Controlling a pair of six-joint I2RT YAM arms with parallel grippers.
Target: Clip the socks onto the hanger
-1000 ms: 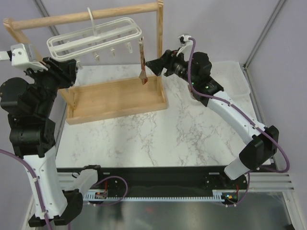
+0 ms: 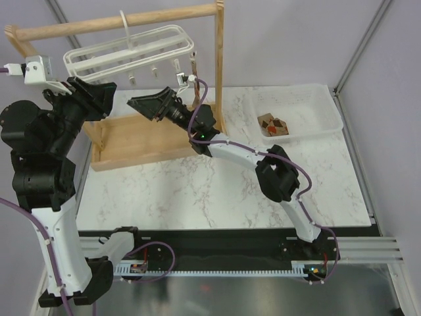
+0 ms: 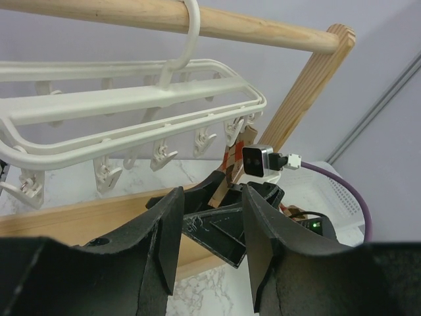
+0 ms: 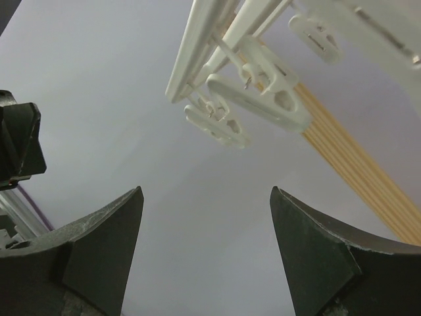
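Observation:
The white clip hanger (image 2: 125, 56) hangs from the wooden rack. A patterned sock (image 3: 238, 153) hangs from its right end, partly behind the right arm. My left gripper (image 2: 99, 99) is at the hanger's left end; in its wrist view the two fingers point up below the clip row, apart with nothing between them. My right gripper (image 2: 148, 105) sits below the middle of the hanger, left of the hanging sock, open and empty; its wrist view shows clips (image 4: 256, 105) above it.
A white bin (image 2: 306, 108) with socks (image 2: 273, 125) stands at the right rear. The wooden rack base (image 2: 131, 155) lies beneath the hanger. The marble table front is clear.
My right arm has swung left from beside the hanging sock to below the hanger's middle. My left gripper has shifted slightly right.

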